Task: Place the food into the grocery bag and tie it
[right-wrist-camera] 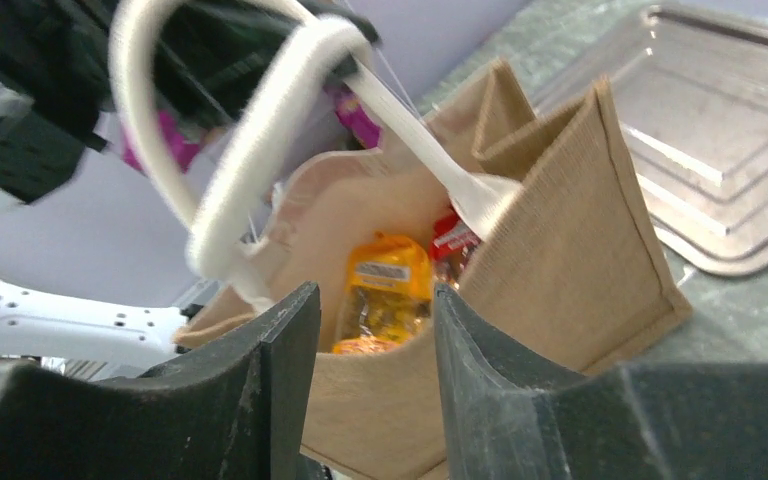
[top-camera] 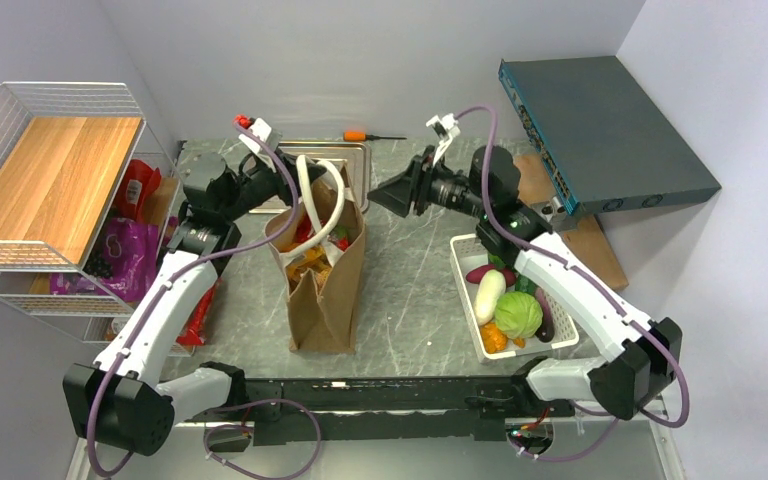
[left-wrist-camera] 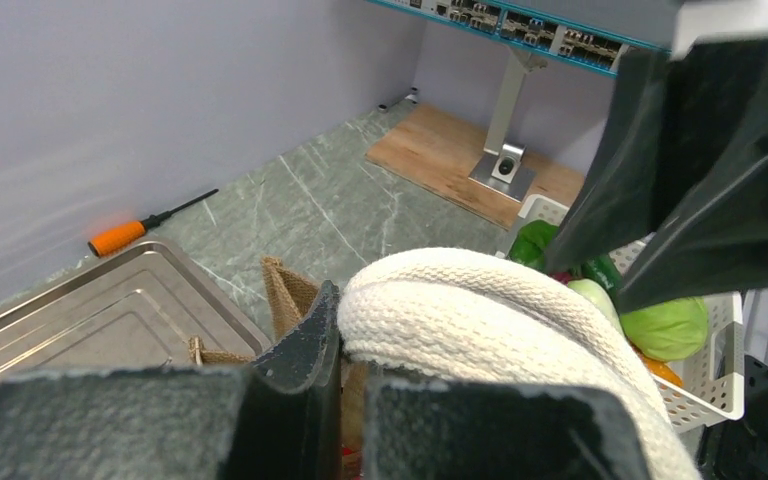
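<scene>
The brown paper grocery bag (top-camera: 328,305) stands upright on the counter, food packets (top-camera: 310,266) inside it. Above its mouth the white rope handles (top-camera: 338,205) arch up, and my left gripper (top-camera: 312,172) is shut on a handle; in the left wrist view the thick white handle (left-wrist-camera: 460,290) comes out from between its fingers. My right gripper (top-camera: 390,198) hangs to the right of the bag, apart from the handles. In the right wrist view its fingers (right-wrist-camera: 285,365) stand apart with nothing gripped, and an orange-yellow packet (right-wrist-camera: 385,290) shows inside the bag beyond them.
A white basket of vegetables (top-camera: 468,310) sits at right. Behind the bag lie a metal tray (top-camera: 358,150) and an orange-handled screwdriver (top-camera: 356,135). A wire shelf (top-camera: 50,255) with packets stands at left. Counter between bag and basket is clear.
</scene>
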